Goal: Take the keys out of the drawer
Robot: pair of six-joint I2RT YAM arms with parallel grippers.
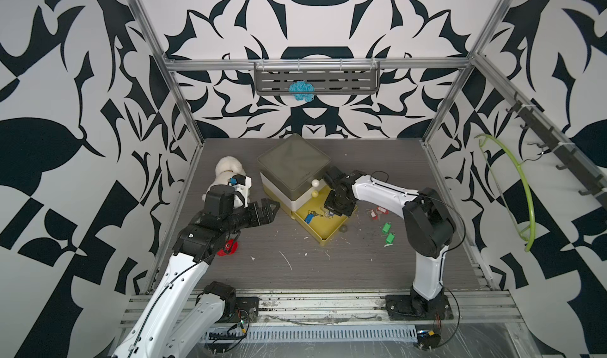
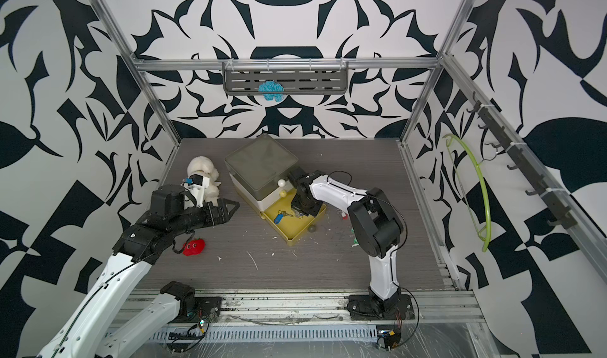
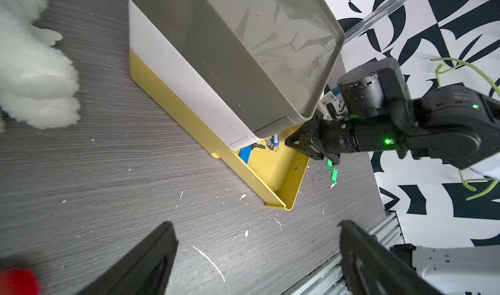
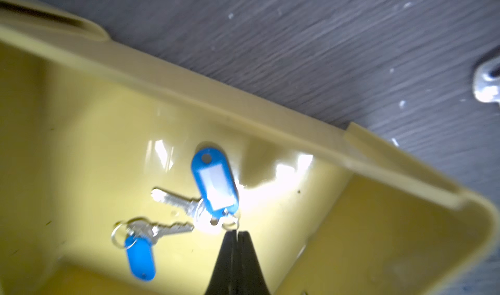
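The yellow drawer (image 1: 323, 236) is pulled out from the grey-and-white box (image 1: 291, 162). Inside lie two keys with blue tags: a larger blue tag (image 4: 214, 183) with its silver key (image 4: 174, 201), and a smaller blue tag (image 4: 140, 258) with another key (image 4: 172, 229). My right gripper is over the drawer, fingertips shut together just below the larger tag and its ring, nothing seen between them. My left gripper stands open above the table, left of and in front of the box.
A white plush toy (image 3: 36, 76) sits left of the box, with a red object (image 2: 194, 246) nearer the front. Green tags (image 1: 387, 229) and small red items lie right of the drawer. The table's front middle is mostly clear.
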